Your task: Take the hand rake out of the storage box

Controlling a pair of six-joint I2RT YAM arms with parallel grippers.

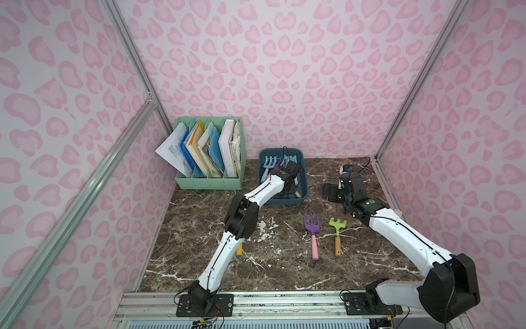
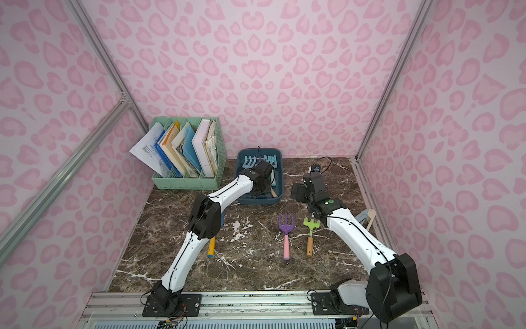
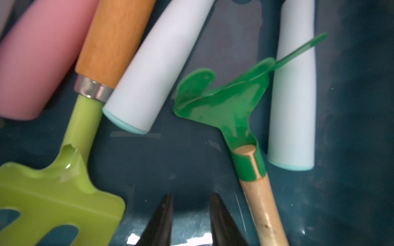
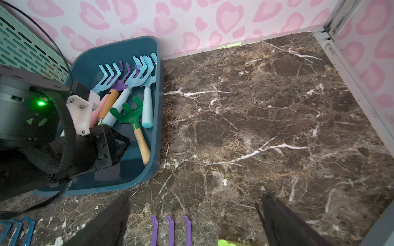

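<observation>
The blue storage box (image 4: pixel 154 145) holds several hand rakes with pale blue, pink, orange and wooden handles. My left gripper is inside it, low over the floor, its fingers apart with nothing between them. Just right of them lies a green rake (image 3: pixel 238 106) with a wooden handle, a lime rake (image 3: pixel 61 196) to their left. The left arm hides part of the box in the top views. My right gripper stands open right of the box, above the table, holding nothing.
A mint file holder (image 1: pixel 183 183) full of papers stands left of the box. Purple (image 1: pixel 312 226), lime (image 1: pixel 337 224) and yellow-handled (image 1: pixel 239 251) rakes lie on the marble table in front. The table's back right is fairly clear.
</observation>
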